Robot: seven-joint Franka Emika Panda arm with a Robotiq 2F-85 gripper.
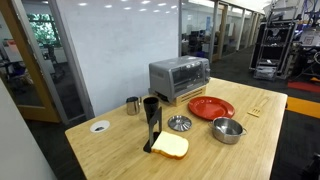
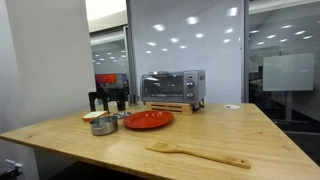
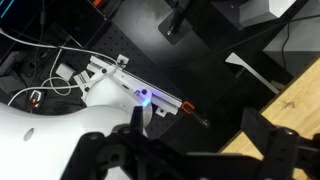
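In the wrist view my gripper stands open, its two dark fingers wide apart with nothing seen between them. It hangs over the floor beside the table, whose wooden edge [image 3: 297,112] shows at the right. Neither exterior view shows the gripper. On the table a bread slice [image 1: 170,146] lies near a black upright stand [image 1: 152,122]. To its right are a round metal lid [image 1: 179,123], a steel pot [image 1: 228,131] and a red plate [image 1: 211,107]. A slotted wooden spatula [image 2: 200,154] lies flat near the front edge in exterior view 2.
At the back, a toaster oven [image 1: 180,75] rests on a wooden rack [image 2: 172,107]. A metal mug [image 1: 133,105] and a white disc [image 1: 99,126] are at the left. Cables [image 3: 45,45] cross the floor area below the gripper. The table's right side is bare in exterior view 2.
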